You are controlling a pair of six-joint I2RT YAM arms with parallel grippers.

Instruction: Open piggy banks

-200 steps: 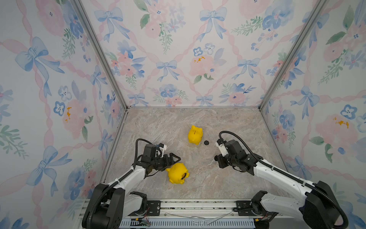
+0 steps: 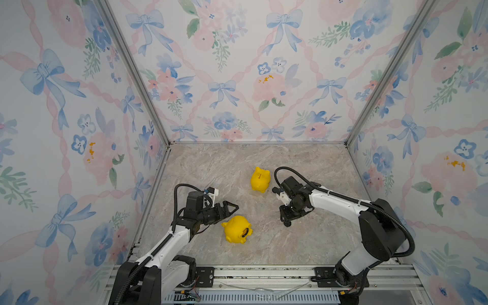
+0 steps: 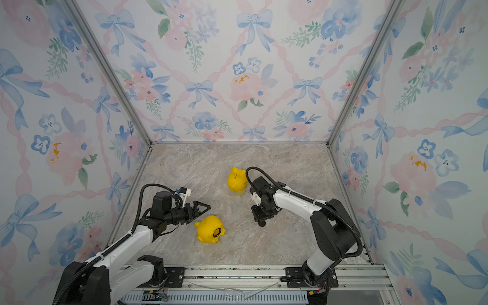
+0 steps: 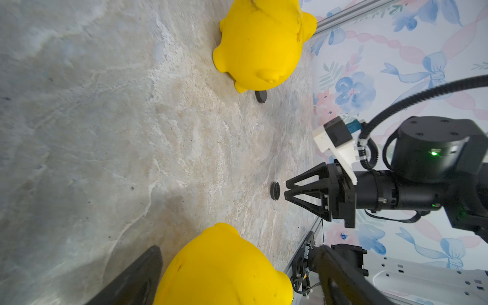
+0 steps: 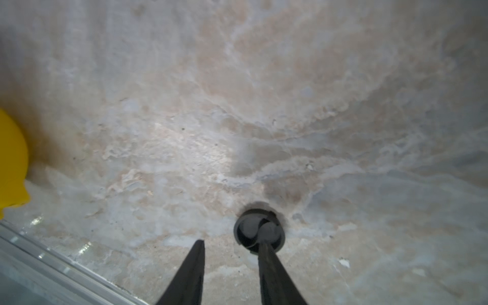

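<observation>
The near yellow piggy bank (image 2: 234, 229) lies tipped at the front left, a dark round hole (image 2: 245, 232) facing right. My left gripper (image 2: 230, 209) is at its upper left. In the left wrist view its blurred fingers (image 4: 133, 278) stand wide apart either side of the bank's rounded top (image 4: 223, 269); a gap shows on the right, and lower contact is hidden. The far piggy bank (image 2: 260, 181) stands upright, slot up. A black plug (image 5: 259, 231) is just ahead of my right gripper, whose fingers are apart and empty; whether the plug touches the table is unclear.
Another black plug (image 2: 276, 190) lies right of the far bank, close to the right arm. Floral walls (image 2: 223, 76) enclose the table (image 2: 208, 157), which is clear at the back. A metal rail (image 2: 264, 269) runs along the front edge.
My right gripper has moved left and its plug now appears below it, out of the fingers. The left gripper and near bank have barely shifted. The far bank is still.
</observation>
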